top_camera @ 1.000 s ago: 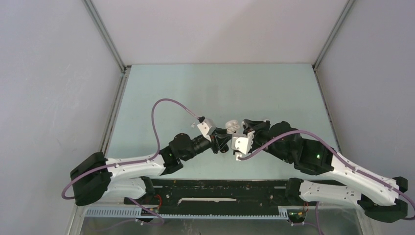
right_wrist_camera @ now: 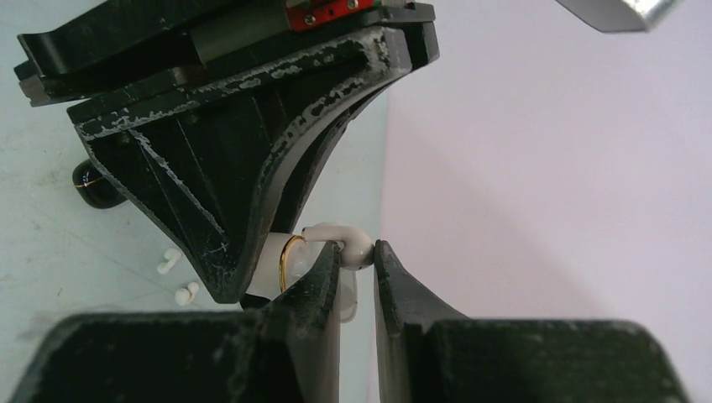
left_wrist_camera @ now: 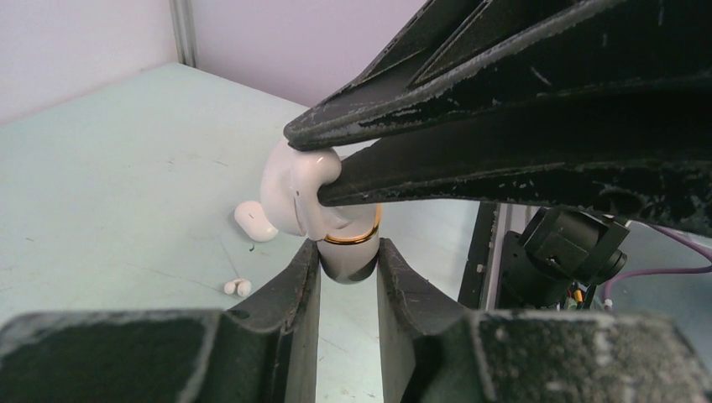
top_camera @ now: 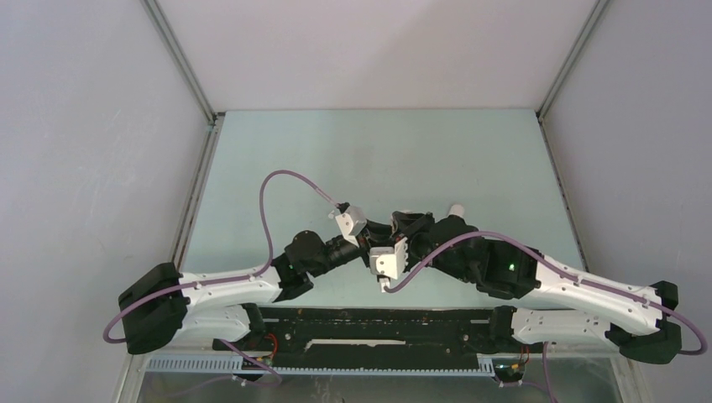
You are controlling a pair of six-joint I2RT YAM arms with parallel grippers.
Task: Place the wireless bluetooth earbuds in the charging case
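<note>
My left gripper is shut on the white charging case [left_wrist_camera: 283,197], which has a gold rim and stands open. My right gripper is shut on a white earbud [right_wrist_camera: 353,242], held at the mouth of the case [right_wrist_camera: 277,260]. In the left wrist view the earbud [left_wrist_camera: 315,172] is partly behind the right fingers; whether it sits in a slot I cannot tell. In the top view both grippers meet near the table's middle and hide most of the case.
On the pale table [top_camera: 336,151] lie small white pieces [left_wrist_camera: 237,286], a white oval object [left_wrist_camera: 252,220] and a black gold-banded object [right_wrist_camera: 96,185]. The back of the table is clear.
My right gripper has moved left to meet the case held by my left gripper, covering it from above. The left arm has barely moved.
</note>
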